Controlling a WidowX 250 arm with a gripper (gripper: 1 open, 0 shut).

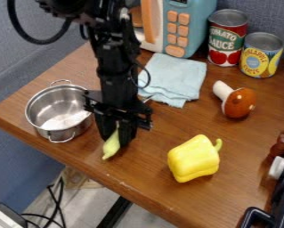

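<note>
My black gripper [117, 125] is down at the table, its fingers around a pale yellow-green elongated vegetable [109, 146], perhaps corn or a banana, whose lower end sticks out below them. The fingers look closed on it, and they hide its upper part. A steel pot [59, 116] stands just left of the gripper. A yellow bell pepper [194, 162] lies to the right.
A light blue cloth [173, 76], tomato sauce can [225, 43], yellow can [262, 58] and toy appliance [173, 22] are at the back. A mushroom [238, 102] lies right, dark objects at the right edge. The table's front-left edge is near the gripper.
</note>
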